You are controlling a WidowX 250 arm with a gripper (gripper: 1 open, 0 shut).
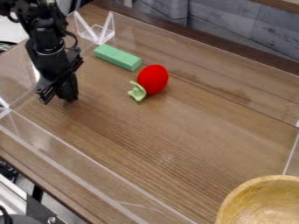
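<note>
My black gripper [59, 93] is low over the left side of the wooden table, its fingertips near the surface. It looks shut, with nothing visible between the fingers, though the tips are dark and small. To its right lie a green block [118, 57] and a red object [152, 79] with a pale green piece [136, 91] beside it.
A yellow bowl [264, 203] sits at the bottom right corner. Clear plastic pieces [96, 33] show at the back left and left edge. The middle and right of the table [193, 140] are otherwise clear.
</note>
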